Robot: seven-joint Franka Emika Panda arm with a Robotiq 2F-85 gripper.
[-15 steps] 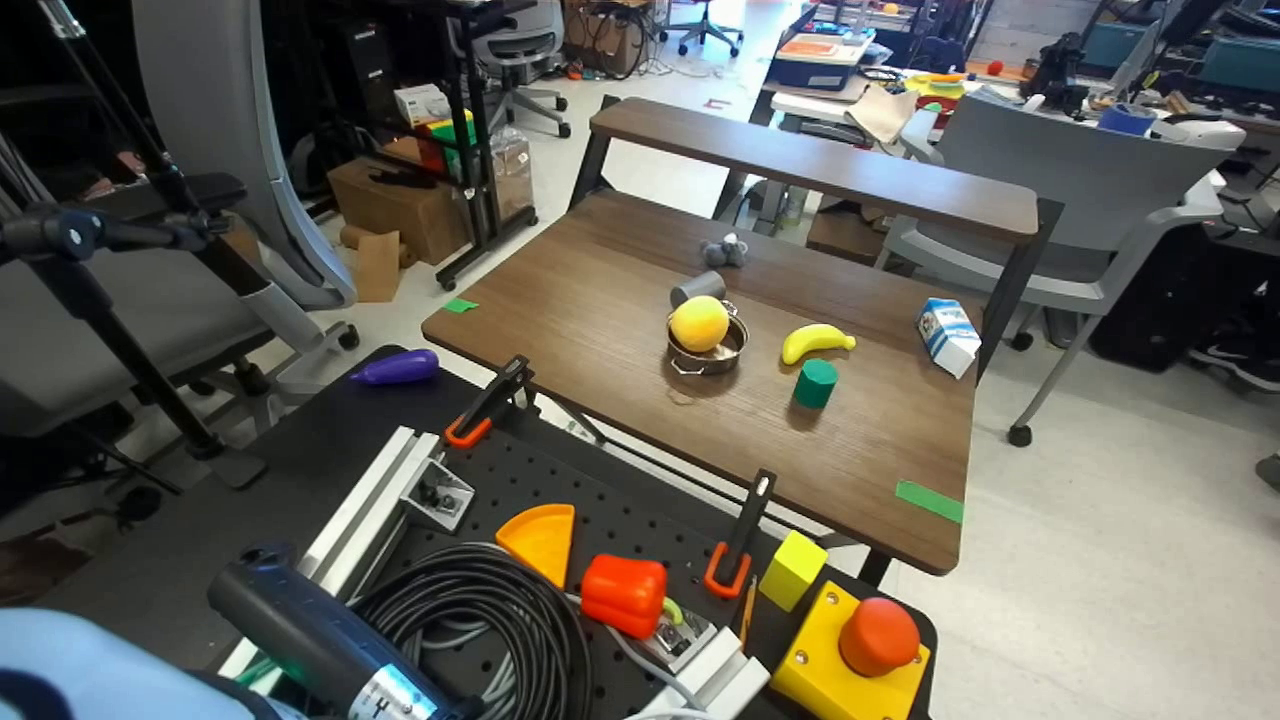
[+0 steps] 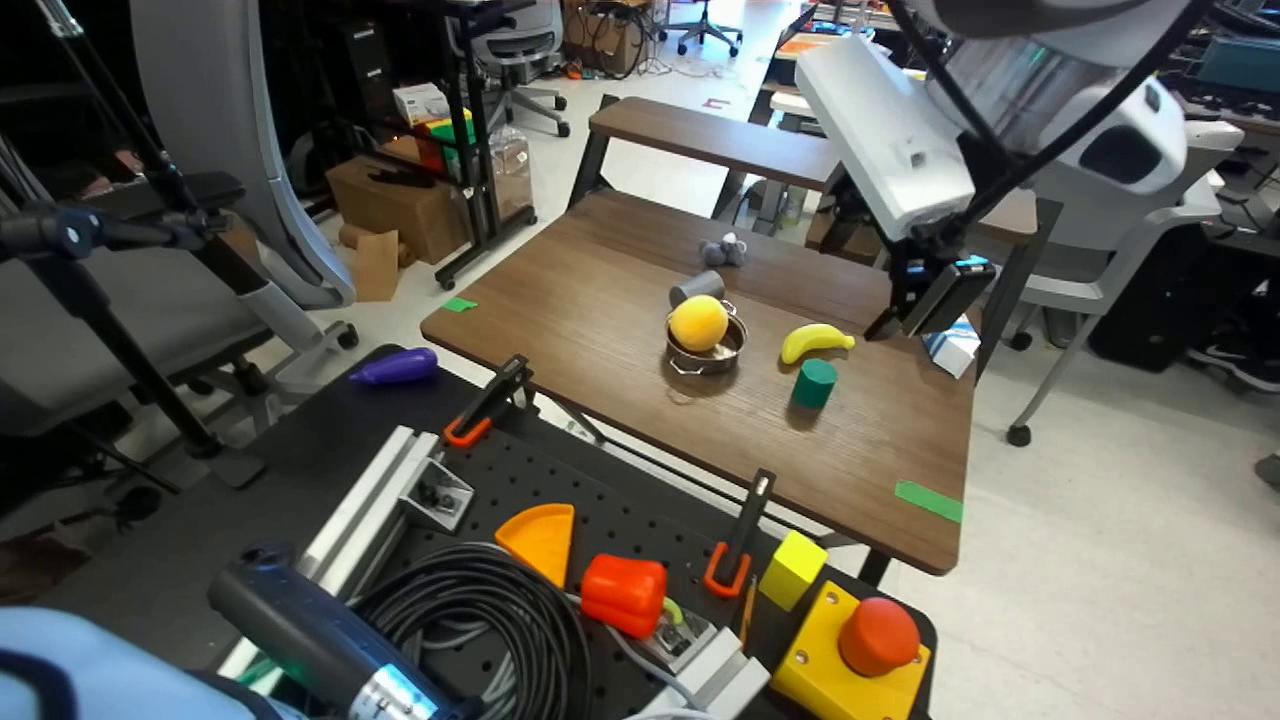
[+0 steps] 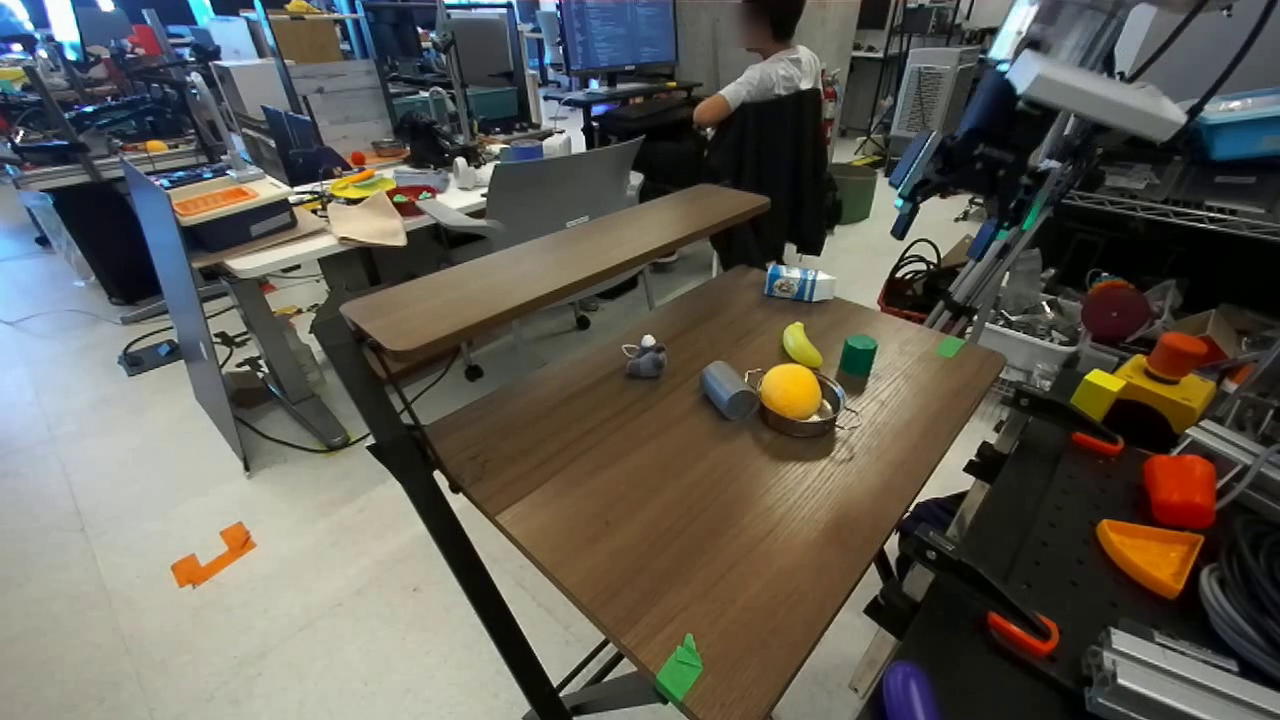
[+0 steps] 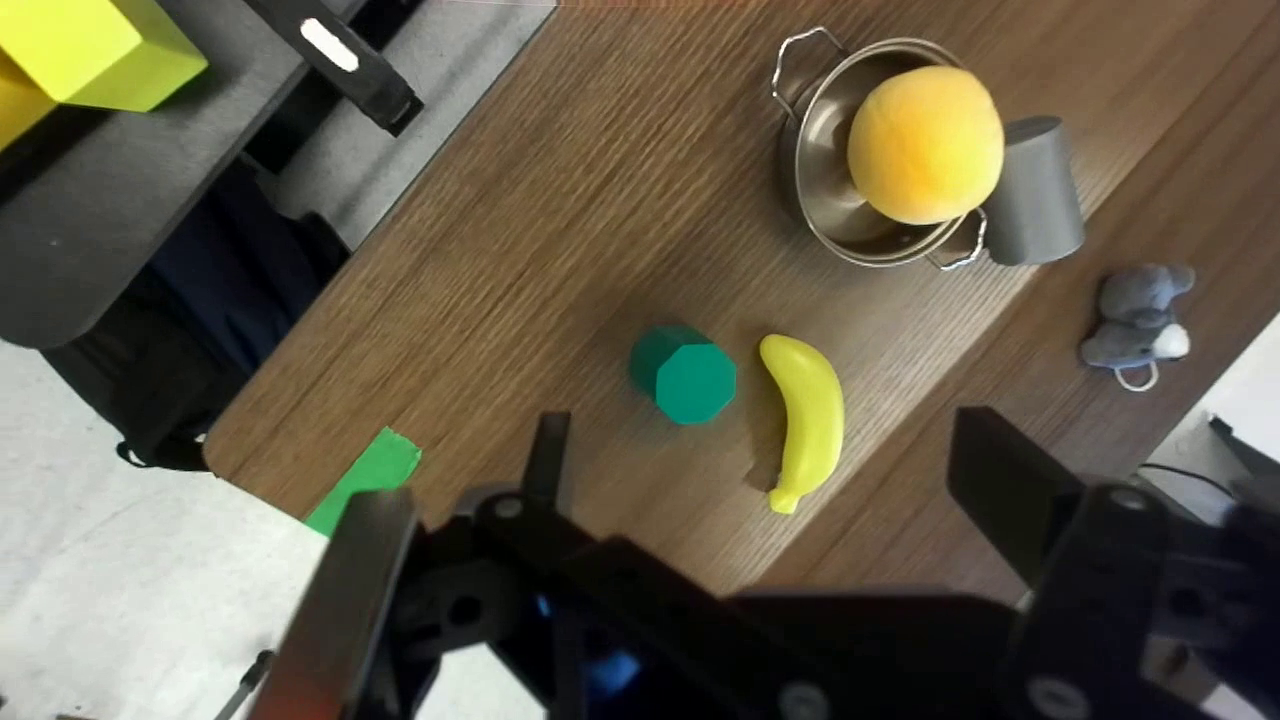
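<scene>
My gripper is open and empty, raised above the right end of the brown table [image 4: 576,216], its two dark fingers wide apart in the wrist view. Between and beyond them lie a yellow banana [image 4: 812,414] and a green cylinder-like block [image 4: 693,382] close to each other. A metal pot [image 4: 828,144] with two wire handles holds a round yellow-orange ball or fruit [image 4: 926,144]. Against the pot rests a grey cup [image 4: 1039,192], tipped on its side. Farther off sits a small grey plush toy [image 4: 1134,318]. A blue-and-white carton [image 3: 798,283] lies at the table's far corner.
A raised shelf [image 3: 564,270] runs along one long side of the table. Opposite stands a black cart top [image 2: 504,480] with clamps, coiled cables, a red pepper [image 2: 624,594] and a yellow block [image 2: 793,570]. The table's left half is bare.
In exterior view 1 my arm and gripper have come into view at the upper right, over the table's right end, partly covering the carton. The table objects appear unmoved.
</scene>
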